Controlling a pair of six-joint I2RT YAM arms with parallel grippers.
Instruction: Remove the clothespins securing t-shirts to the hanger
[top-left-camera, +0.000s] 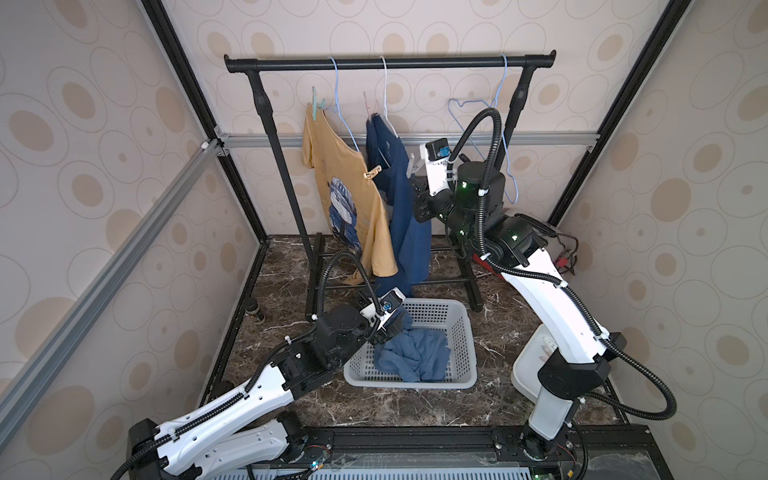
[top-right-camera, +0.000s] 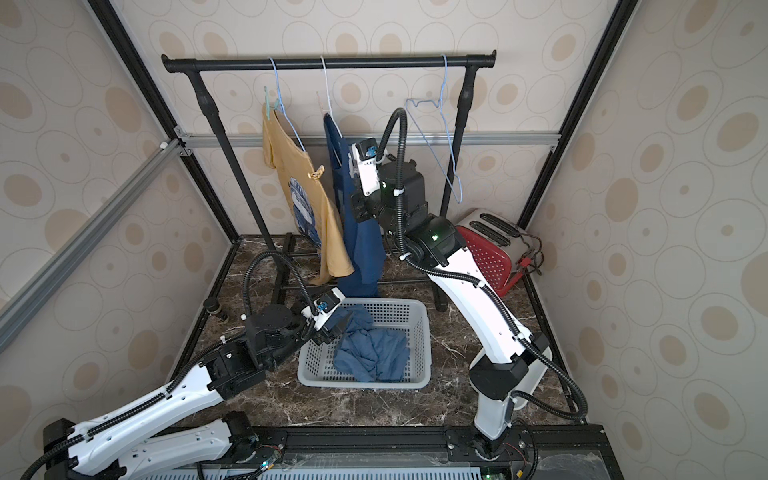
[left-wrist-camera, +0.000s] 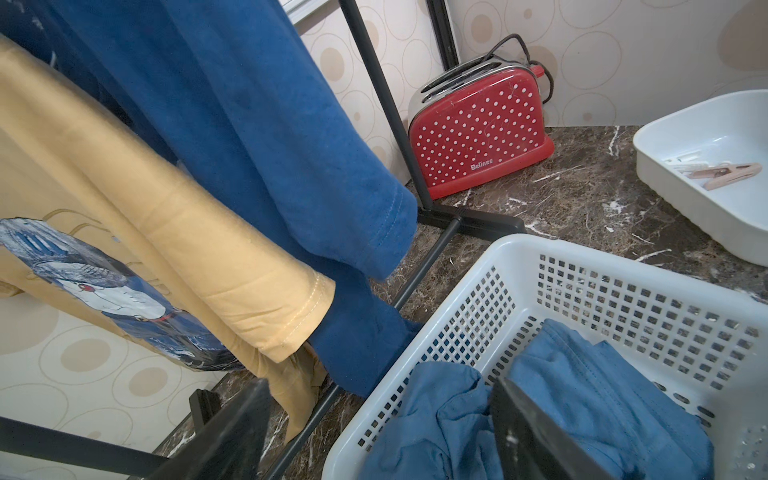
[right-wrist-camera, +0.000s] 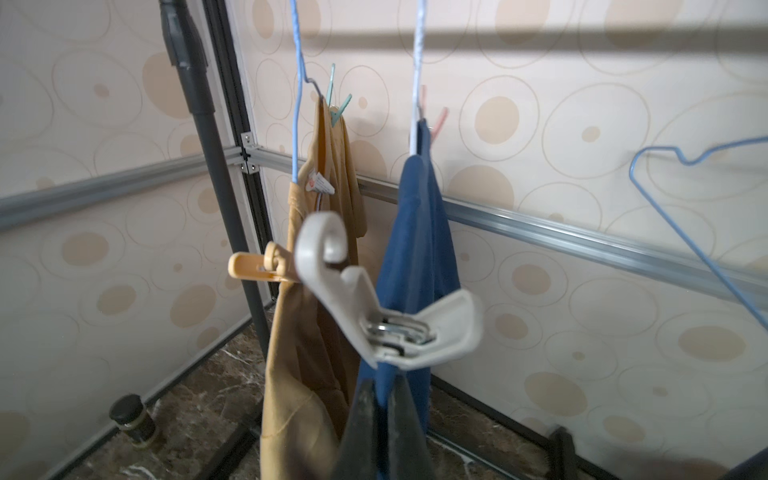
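Observation:
A white clothespin (right-wrist-camera: 408, 328) is clipped at the upper edge of the blue shirt (top-left-camera: 413, 240), which hangs from a white hanger (top-left-camera: 385, 88). My right gripper is closed on that pin. Pink pin handles (right-wrist-camera: 438, 124) show at the shirt's far shoulder. On its left hangs the yellow shirt (top-left-camera: 372, 224), bearing a yellow clothespin (right-wrist-camera: 260, 265) near and a green clothespin (right-wrist-camera: 337, 108) far. My left gripper is open and empty over the basket's left side, below the shirts.
The white basket (left-wrist-camera: 640, 280) holds blue cloth. At the right, a white tray (left-wrist-camera: 680, 188) contains loose pins. A red toaster (left-wrist-camera: 480, 128) sits behind it. The rack's bar (top-left-camera: 432, 62) spans the top, with an empty blue hanger (top-left-camera: 512, 152) at its right end.

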